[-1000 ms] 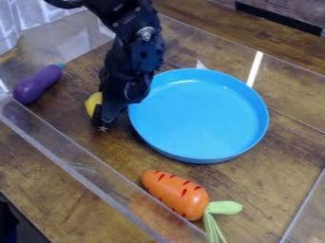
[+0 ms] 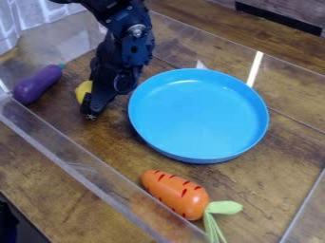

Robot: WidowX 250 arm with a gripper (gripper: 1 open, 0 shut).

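The black gripper (image 2: pixel 97 97) points down at the upper left, its fingers around or just beside a yellow object (image 2: pixel 84 90), which is largely hidden behind them. Whether the fingers hold it is unclear. A blue plate (image 2: pixel 199 112) lies flat to the right of the gripper.
A purple eggplant (image 2: pixel 36 85) lies at the left by the clear tray wall. An orange carrot (image 2: pixel 174 192) with green leaves lies at the bottom. Bare wooden surface (image 2: pixel 279 161) shows at the right and lower left.
The gripper has shifted slightly left and up, and the yellow object has moved a little the same way.
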